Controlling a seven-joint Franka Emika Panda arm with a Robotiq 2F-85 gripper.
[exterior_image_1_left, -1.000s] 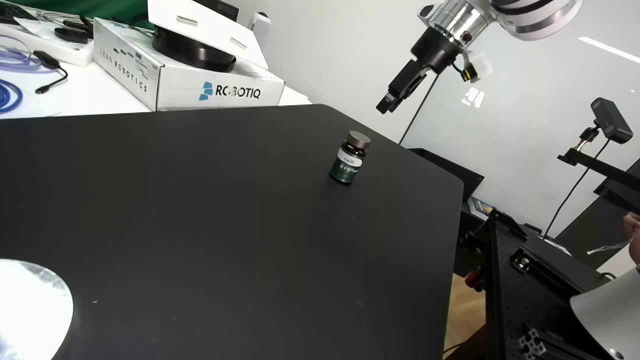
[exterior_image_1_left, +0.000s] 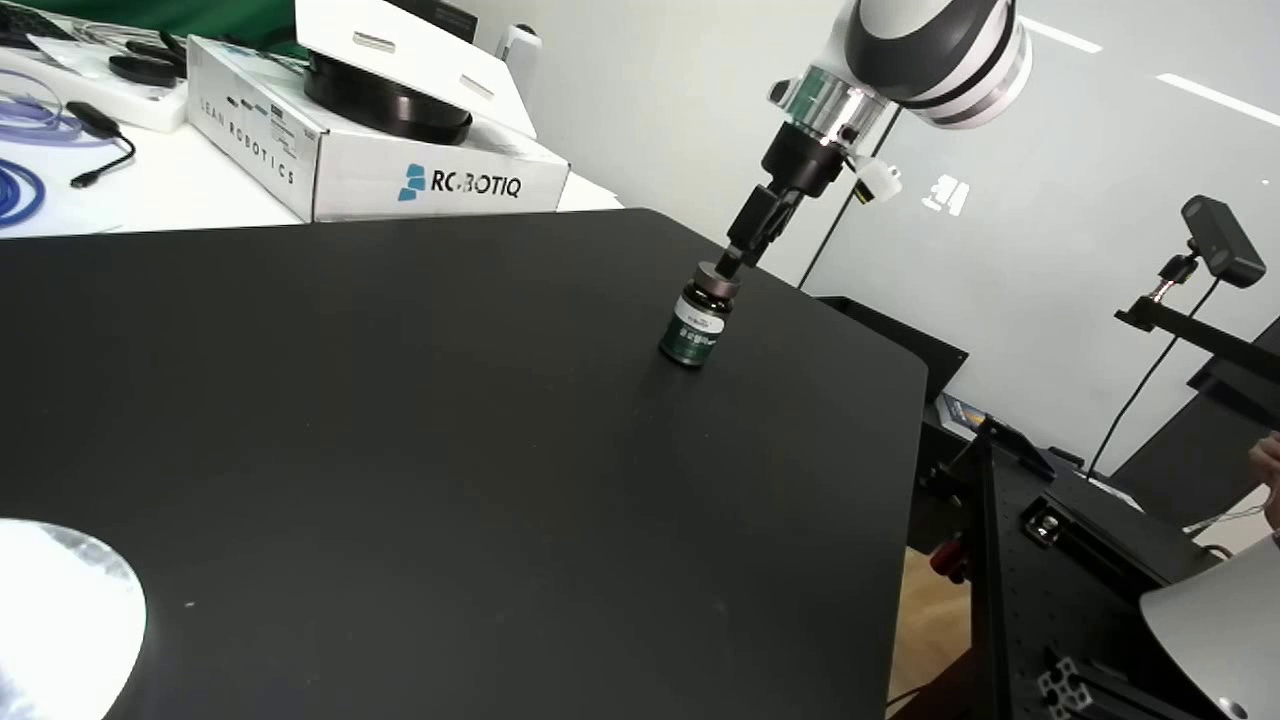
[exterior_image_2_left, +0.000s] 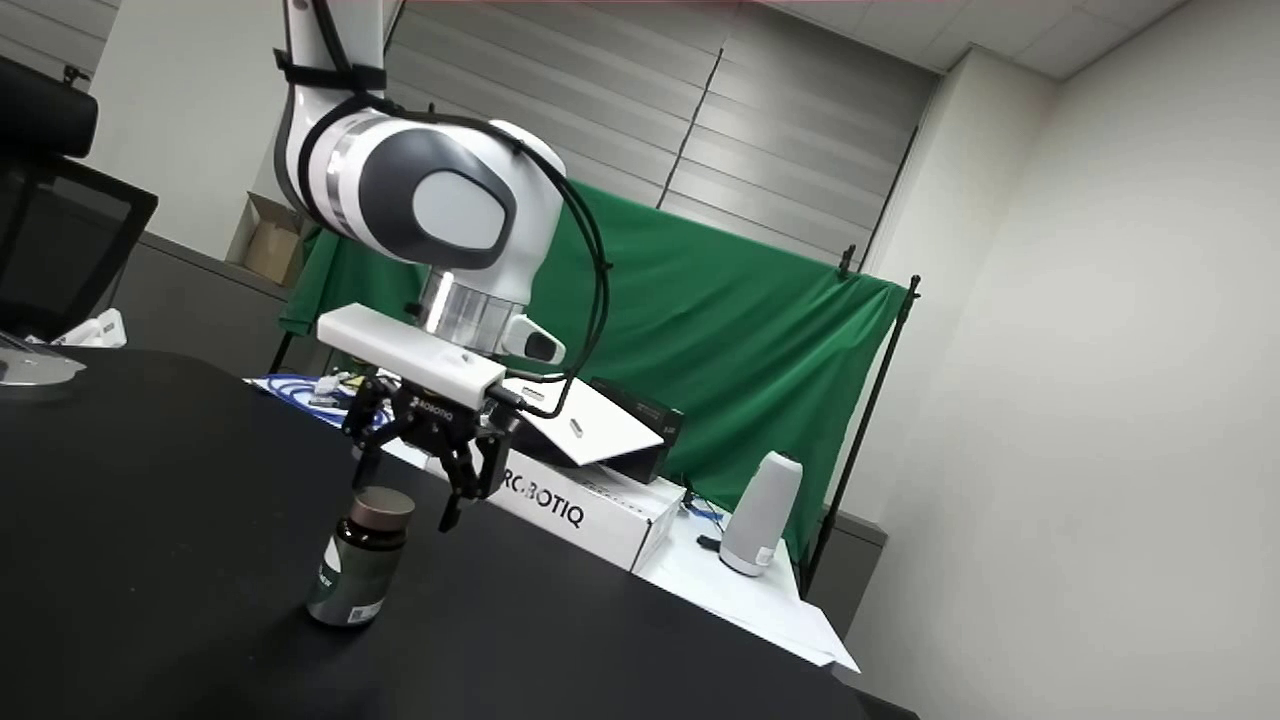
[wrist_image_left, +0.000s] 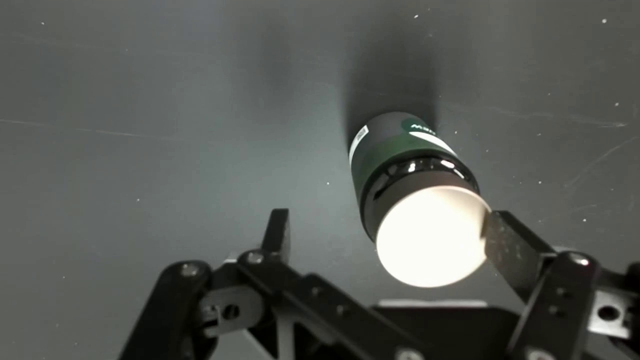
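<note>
A small dark bottle (exterior_image_1_left: 696, 326) with a green-and-white label and a brownish cap stands upright on the black table. My gripper (exterior_image_2_left: 408, 504) is open just above and behind it in exterior view 2, fingers pointing down. In the wrist view the bottle (wrist_image_left: 399, 147) leans into the right half of the gap, its cap glaring white. The right finger (wrist_image_left: 510, 252) appears against the cap's edge; whether it touches, I cannot tell. The left finger (wrist_image_left: 277, 234) is well clear of the cap. Nothing is held.
A white round object (exterior_image_1_left: 60, 624) sits at the near left of the table. Behind the table, a white Robotiq box (exterior_image_1_left: 444, 186) stands on a white surface with cables. The rest of the black tabletop (exterior_image_1_left: 420, 456) is bare.
My gripper has come down and to the left in exterior view 1, from above the table's far right to the bottle's cap. The bottle has not moved.
</note>
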